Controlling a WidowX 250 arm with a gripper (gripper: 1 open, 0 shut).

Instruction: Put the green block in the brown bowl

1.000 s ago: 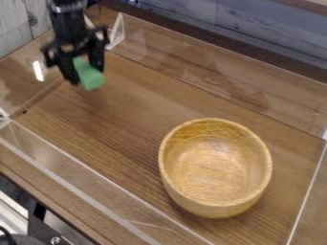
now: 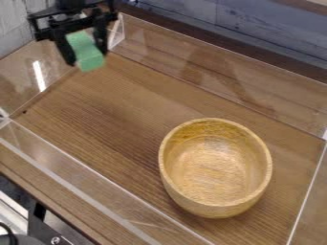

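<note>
The green block (image 2: 86,50) is in the upper left of the camera view, gripped by my black gripper (image 2: 79,40). It looks to be off the tray floor, though its exact height is hard to judge, and the gripper is slightly blurred. At the lower right stands the brown bowl (image 2: 171,182), light tan and round; nothing shows inside it. A wide stretch of wood lies between the block and the bowl.
The wooden tray floor (image 2: 121,120) is bare between block and bowl. Raised walls border it, with the back wall (image 2: 250,48) along the top right. Black cables or parts (image 2: 26,225) sit outside at the lower left corner.
The bowl has stayed put.
</note>
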